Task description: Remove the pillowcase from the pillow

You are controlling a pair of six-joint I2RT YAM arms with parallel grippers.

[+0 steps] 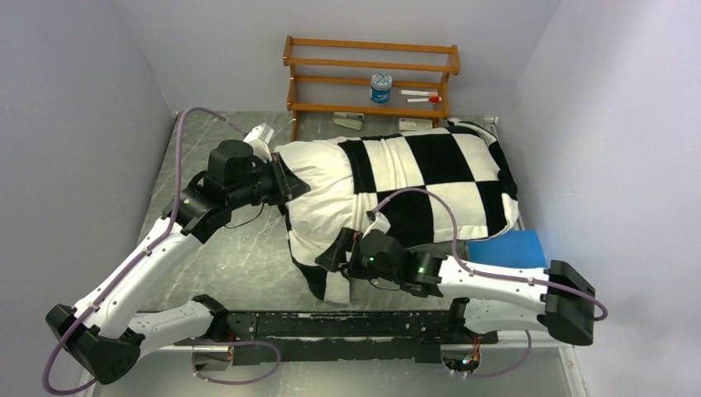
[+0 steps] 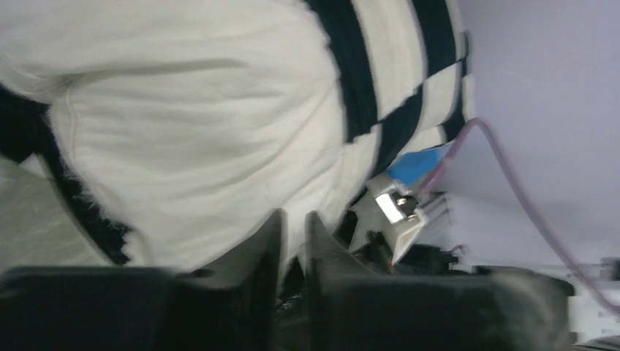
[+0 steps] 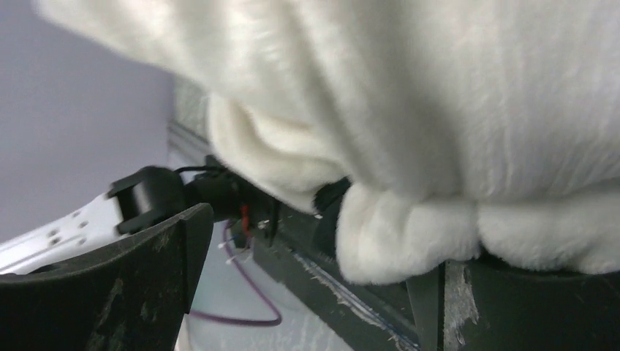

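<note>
The pillow in its black-and-white checked pillowcase [image 1: 450, 157] lies across the worktop, with the plain white end [image 1: 318, 182] on the left. One loose corner [image 1: 311, 277] hangs toward the front. My left gripper [image 1: 299, 188] is at the white end's left edge; its fingers [image 2: 267, 248] stand a small gap apart, and no cloth shows gripped between them. By the front corner, my right gripper [image 1: 331, 255] is open. In the right wrist view, folds of white cloth [image 3: 409, 227] hang between its wide-set fingers [image 3: 172, 267] and over the right-hand one.
A wooden rack [image 1: 372, 107] stands at the back with a blue jar [image 1: 381, 88] and markers. A blue pad [image 1: 506, 248] lies at the right. Walls close in on both sides; the worktop at left [image 1: 240, 265] is bare.
</note>
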